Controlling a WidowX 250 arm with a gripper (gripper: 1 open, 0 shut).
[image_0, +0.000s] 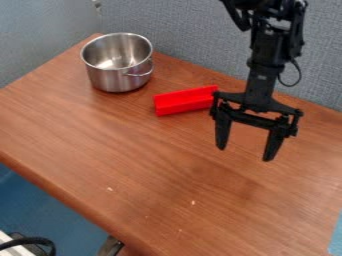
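Note:
My black gripper stands open over the right half of the wooden table, its two fingers pointing down with nothing between them. A red block lies near the back of the table, to the left of the gripper. A steel pot with side handles stands at the back left, left of the red block.
The front and left of the table are otherwise clear. A grey padded wall runs behind it. Black cables lie off the table at the lower left.

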